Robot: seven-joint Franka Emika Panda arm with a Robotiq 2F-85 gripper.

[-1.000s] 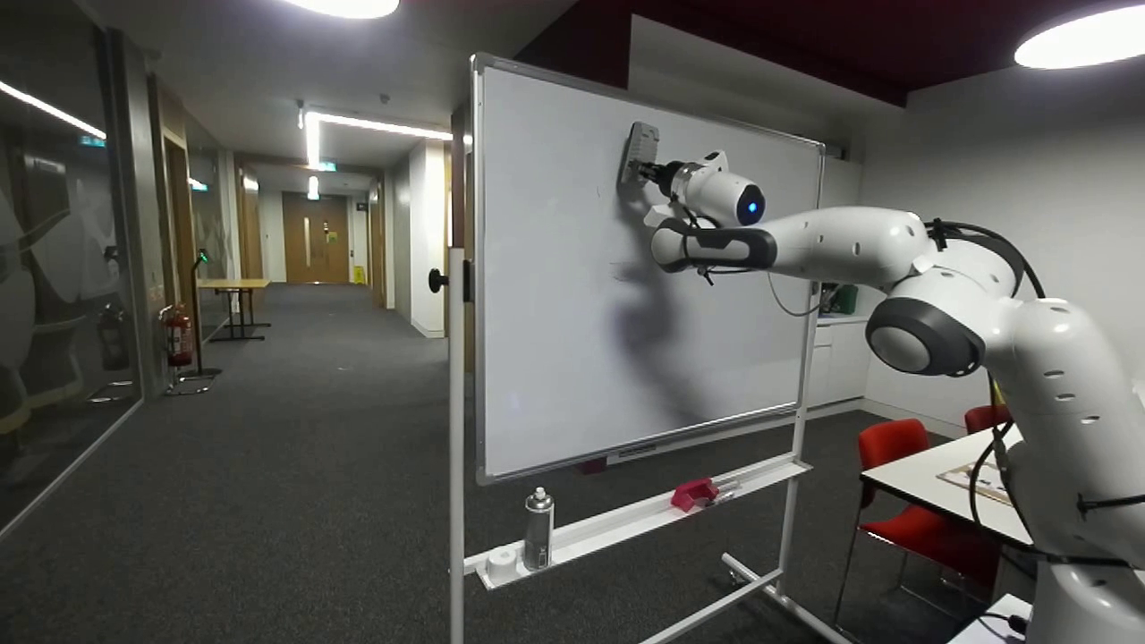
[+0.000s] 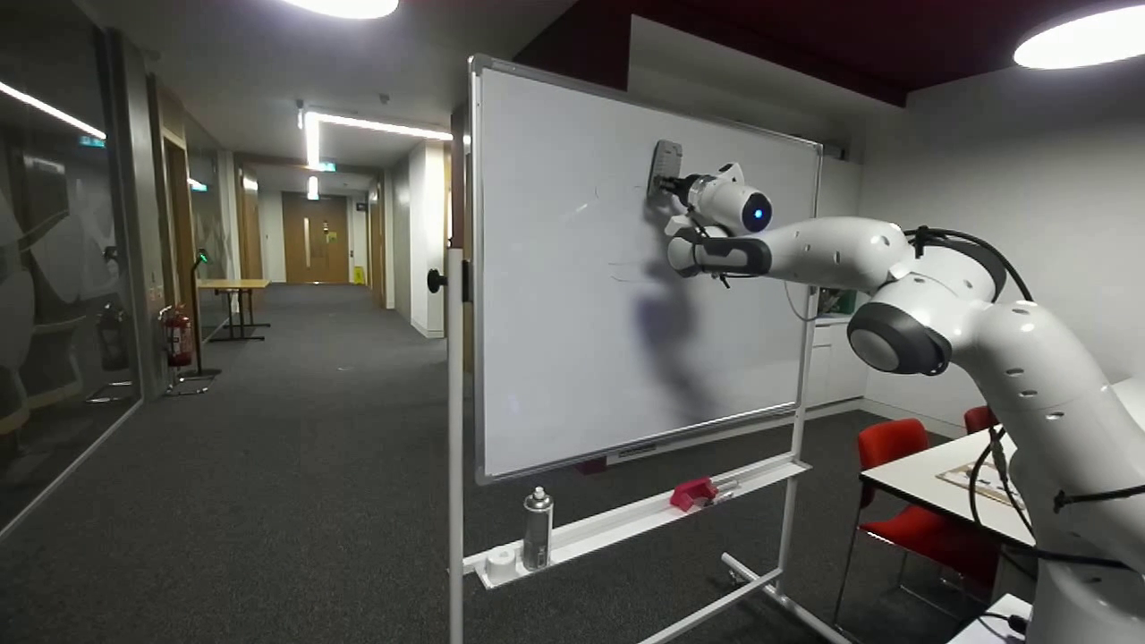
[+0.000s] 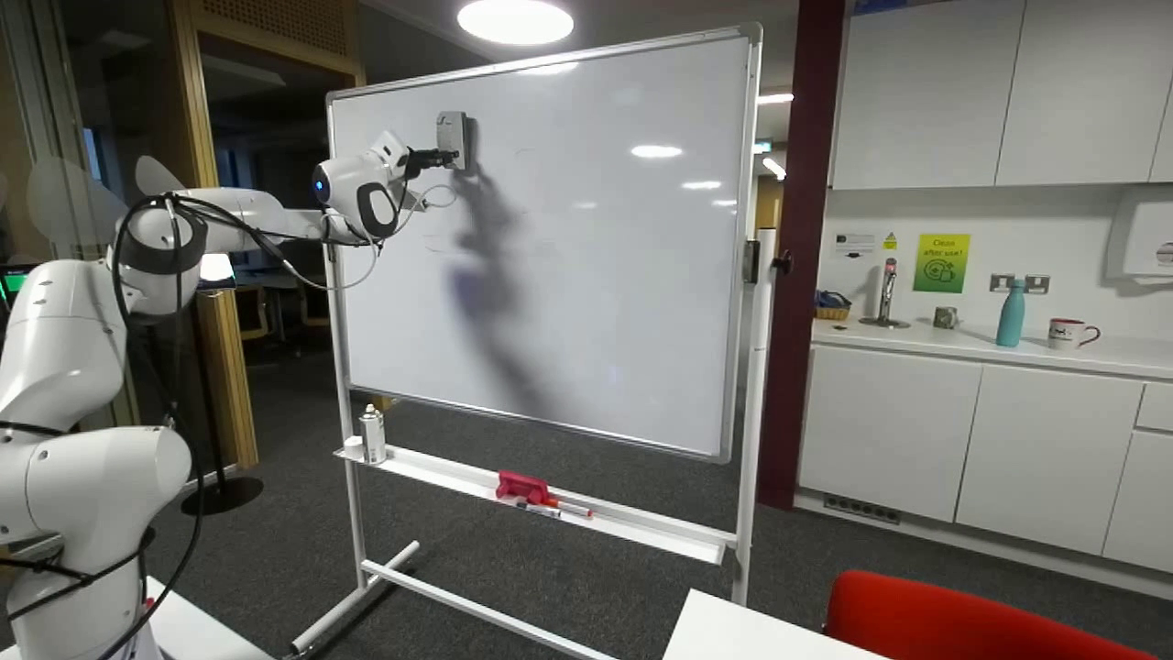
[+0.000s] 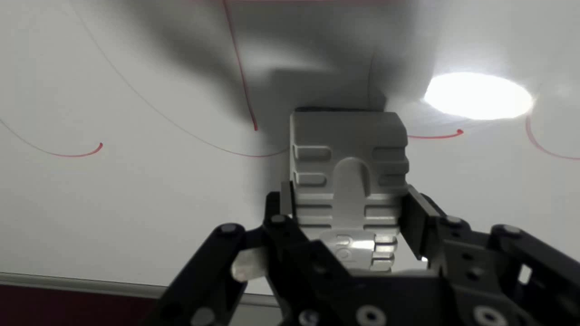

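Observation:
My gripper is shut on a grey whiteboard eraser (image 4: 349, 146), with one finger (image 4: 286, 203) along each of its sides. In the exterior views the eraser (image 2: 665, 163) is at the upper part of the whiteboard (image 3: 616, 275), its flat side facing the board. Whether it presses firmly on the surface I cannot tell. Thin red marker strokes (image 4: 243, 81) run on the board around the eraser in the wrist view. One short red stroke (image 4: 437, 136) comes out from its right side, and a curved one meets its left.
Below the board, the tray (image 3: 643, 532) carries a spray can (image 3: 374, 434), a white roll (image 2: 501, 563), a red holder (image 3: 521, 485) and markers (image 3: 568, 507). Red chairs (image 2: 893, 442) and a white table (image 2: 955, 483) stand to the side. The board's lower area is unobstructed.
The gripper and eraser have moved right and slightly down across the board in exterior view 1. The arm's shadow has shifted with them; the tray objects have stayed put.

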